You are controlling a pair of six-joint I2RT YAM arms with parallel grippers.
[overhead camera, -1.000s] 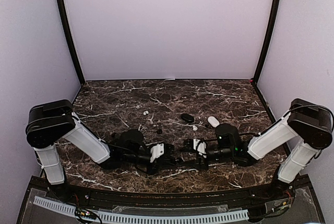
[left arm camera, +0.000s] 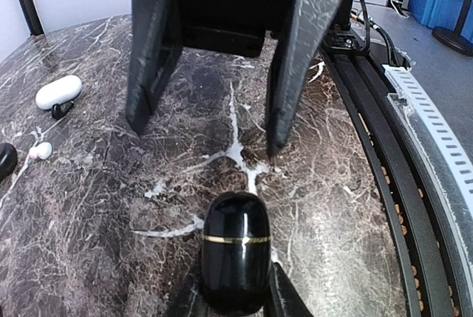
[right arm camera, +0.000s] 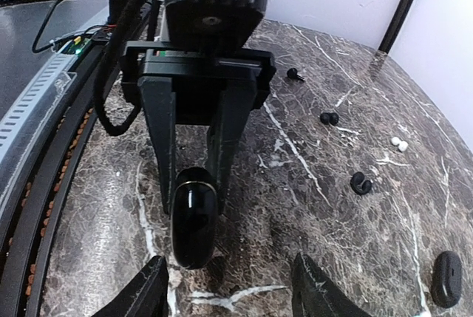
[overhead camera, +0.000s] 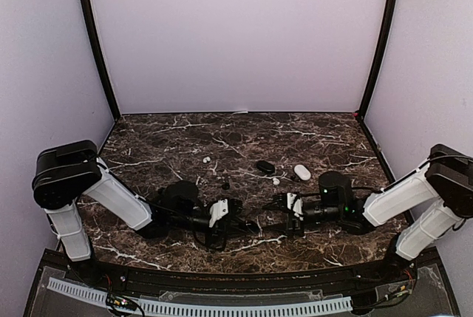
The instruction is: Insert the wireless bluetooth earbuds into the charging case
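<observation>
A glossy black case with a thin gold band is held upright in my left gripper, near the front of the table. The right wrist view shows this black case between the left fingers. My right gripper faces it from the right, fingers apart with nothing between them; in the left wrist view its tips stand above and beyond the case. Small black earbuds and white earbuds lie on the table. Whether the case's lid is open is not clear; it looks closed.
A dark case and a white case lie behind the grippers on the marble table. Several small pieces are scattered in the middle. The table's front edge and rail are close to both grippers. The back is clear.
The right gripper has moved rightward, away from the left gripper, compared with about a second ago. The left gripper has shifted only slightly, with the case near the same place.
</observation>
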